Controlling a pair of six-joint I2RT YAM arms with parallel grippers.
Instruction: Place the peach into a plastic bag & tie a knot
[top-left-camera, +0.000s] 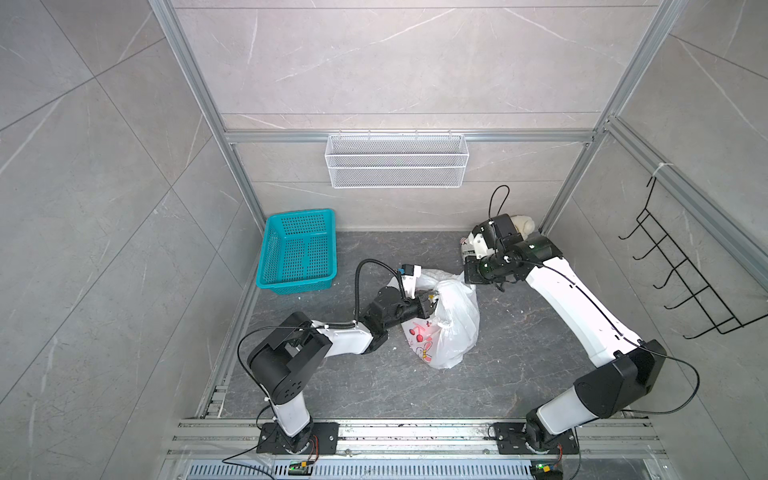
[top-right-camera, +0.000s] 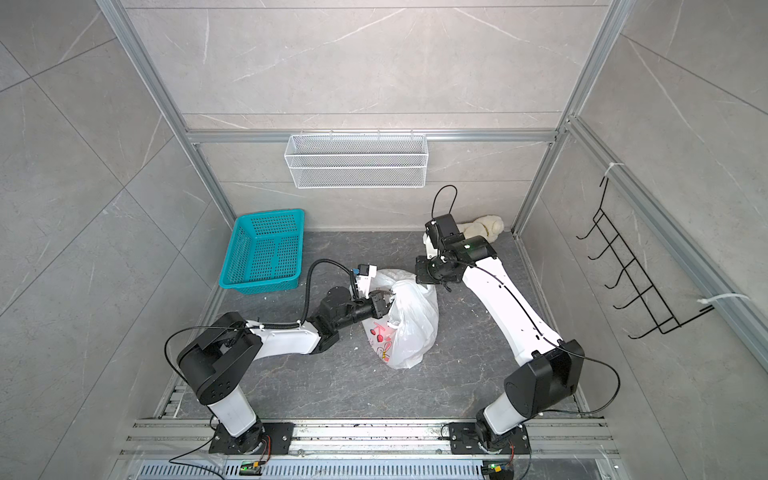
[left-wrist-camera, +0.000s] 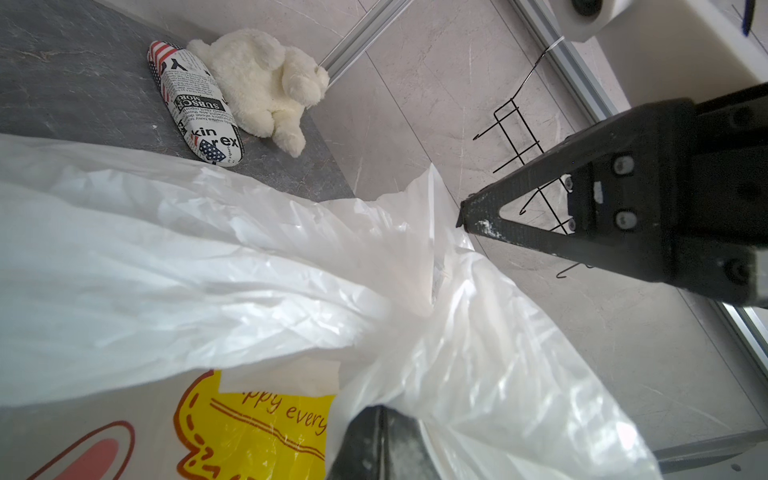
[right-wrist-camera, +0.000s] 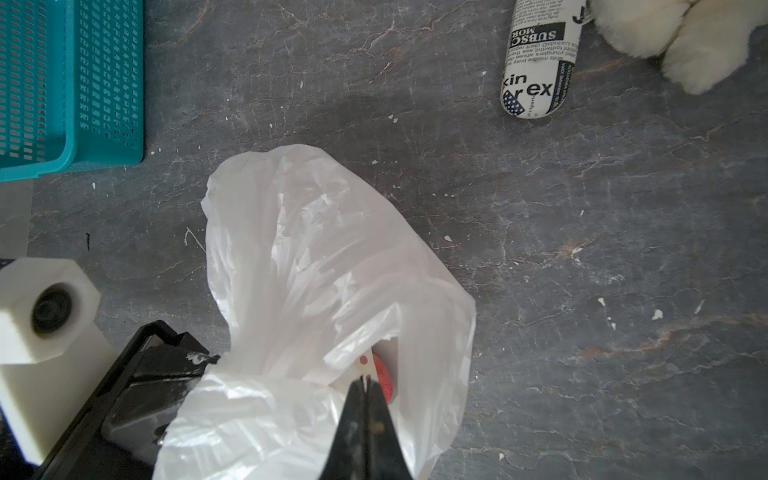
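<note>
The white plastic bag (top-left-camera: 457, 320) with red and yellow print stands gathered on the floor in the middle. My left gripper is shut, its tips buried in the bag's folds. Whether plastic is pinched between them cannot be made out. My right gripper is also shut, pointing down at the bag's upper right side, with no object visible between its fingers. In the left wrist view its tip is close to a raised bag edge. A red patch (right-wrist-camera: 384, 377) shows through a gap in the folds; whether it is peach or print is unclear.
A teal basket (top-left-camera: 297, 252) stands at the back left. A cream plush toy (left-wrist-camera: 260, 84) and a printed case (left-wrist-camera: 196, 104) lie at the back right. Black hooks (top-left-camera: 680, 264) hang on the right wall. Floor in front of the bag is clear.
</note>
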